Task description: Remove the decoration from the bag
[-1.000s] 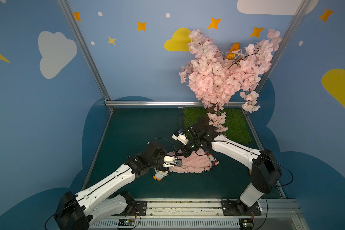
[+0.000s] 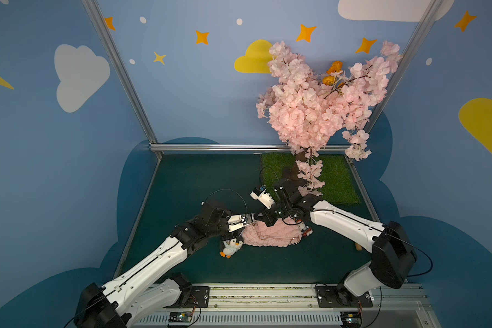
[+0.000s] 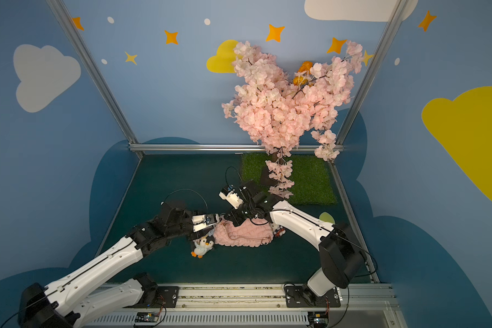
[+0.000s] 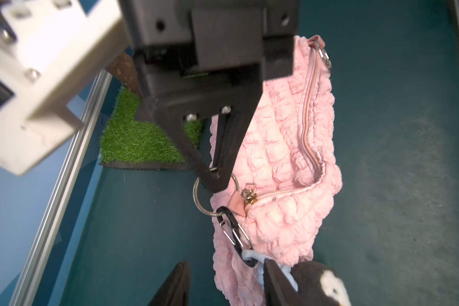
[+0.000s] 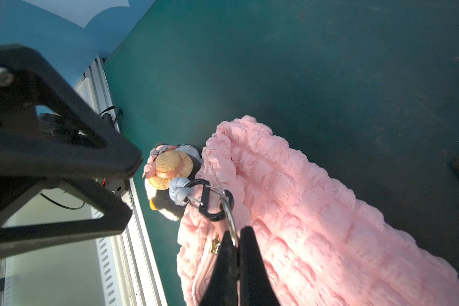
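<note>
The pink quilted bag (image 2: 273, 233) lies on the dark green floor. At one end, a black carabiner (image 4: 234, 233) hangs from a metal ring (image 4: 196, 198) by the bag's zipper. A pale blue cord (image 4: 257, 256) links that carabiner to the decoration, a plush penguin with a straw hat (image 5: 170, 165). My right gripper is shut on the ring, whose wire runs between the fingertips. Open and empty, my left gripper has one finger beside the blue cord. The penguin is mostly cut off in the left wrist view.
Another small plush (image 2: 306, 231) sits at the bag's right end. Behind stand a grass mat (image 2: 339, 183) and a blossom tree (image 2: 311, 109). The floor is clear at the far left. Both arms are close together over the bag.
My left gripper has turned and shifted slightly left and back. The right gripper has moved slightly right, and the penguin a little to the right.
</note>
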